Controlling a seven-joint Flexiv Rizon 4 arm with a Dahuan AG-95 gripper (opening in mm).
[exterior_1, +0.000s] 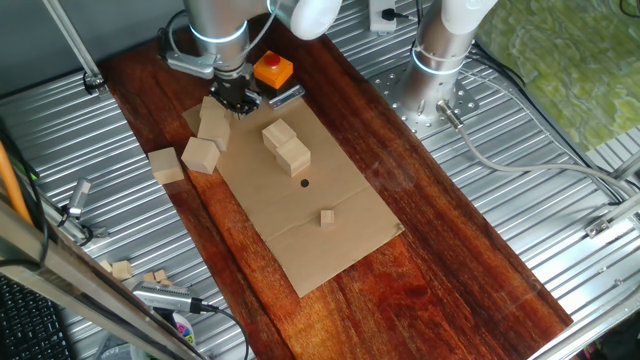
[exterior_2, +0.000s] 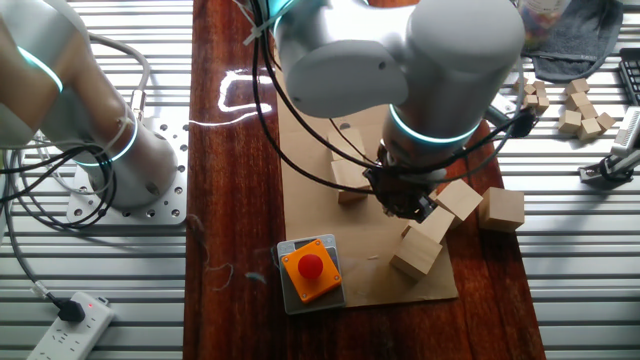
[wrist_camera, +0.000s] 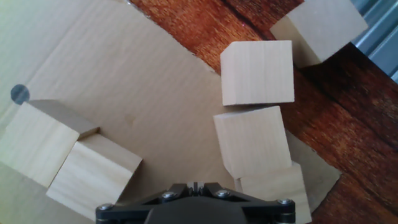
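In exterior view 1 my gripper (exterior_1: 240, 106) hangs over the far end of the brown cardboard (exterior_1: 335, 235). The wrist view shows my gripper with its fingers together and nothing visible between them. To its right stands a row of pale wooden blocks: a near one (wrist_camera: 273, 190), a middle one (wrist_camera: 253, 140) and a farther one (wrist_camera: 258, 73). Another block (wrist_camera: 323, 28) sits beyond them, near the board's edge. On the left, two blocks touch each other, one (wrist_camera: 96, 177) beside the other (wrist_camera: 40, 140). A small cube (exterior_1: 327, 217) rests alone on the cardboard.
An orange box with a red button (exterior_1: 272, 68) stands near the gripper on the wooden board (exterior_1: 440, 270). Several smaller blocks (exterior_2: 580, 110) lie off the board on the ribbed metal table (exterior_2: 560, 240). Much of the cardboard near the small cube is clear.
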